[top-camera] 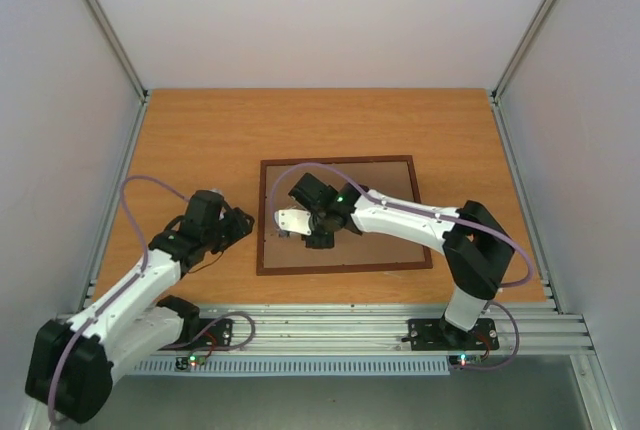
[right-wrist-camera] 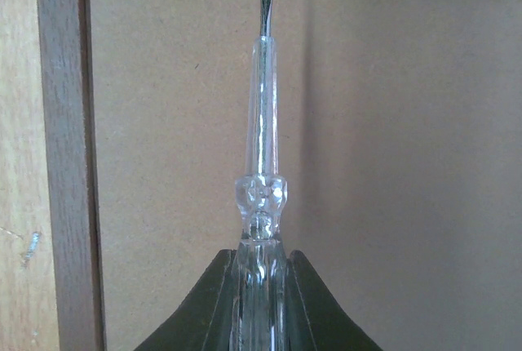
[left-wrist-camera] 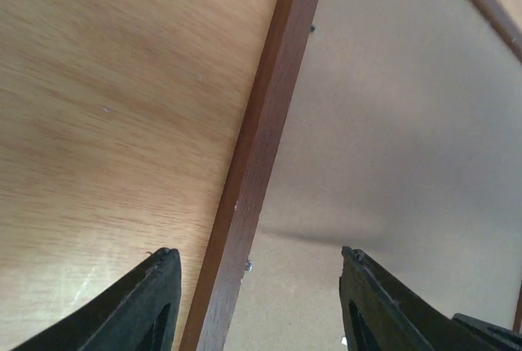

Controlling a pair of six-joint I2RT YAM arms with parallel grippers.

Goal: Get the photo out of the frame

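The wooden photo frame (top-camera: 340, 268) lies back-up on the table, its brown backing board (top-camera: 380, 245) showing. My right gripper is over the board, shut on a clear-handled screwdriver (right-wrist-camera: 263, 106) whose flat metal tip points toward a frame edge. My left gripper stands open above the frame's left edge (left-wrist-camera: 259, 147), with nothing between its fingers; small metal bits sit along that edge's inner side. The photo itself is not visible.
Bare wooden table (top-camera: 200, 120) surrounds the frame, with most free room at the back and left. White walls bound the workspace on the sides and back.
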